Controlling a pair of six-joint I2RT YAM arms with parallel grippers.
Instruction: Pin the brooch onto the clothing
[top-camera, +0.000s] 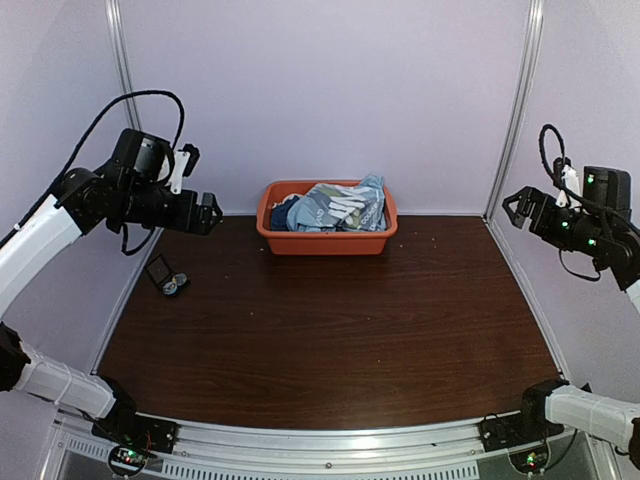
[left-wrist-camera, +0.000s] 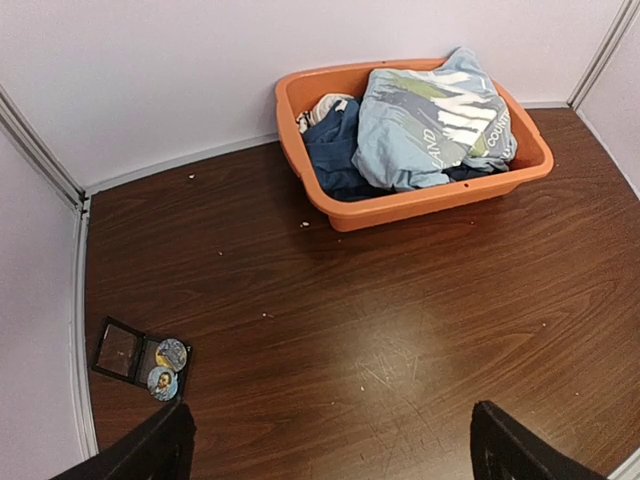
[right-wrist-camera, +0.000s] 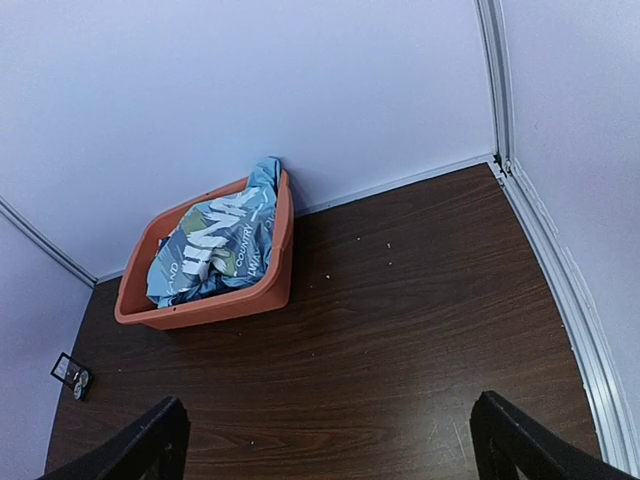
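Light blue printed clothing (top-camera: 338, 207) lies crumpled in an orange basket (top-camera: 325, 243) at the back of the table, with darker cloth (left-wrist-camera: 337, 150) beside it. Two round brooches rest in a small open black case at the table's left side; the right wrist view has the case too, small and far off. My left gripper (top-camera: 211, 214) hangs above the back left of the table, open and empty. Off to the right, by the side wall, my right gripper (top-camera: 515, 207) is raised, open, nothing between its fingers.
The dark wooden table (top-camera: 330, 340) is bare across its middle, front and right. White walls (top-camera: 320, 90) close in the back and sides, and metal rails (top-camera: 525, 290) edge the table. The basket stands close to the back wall.
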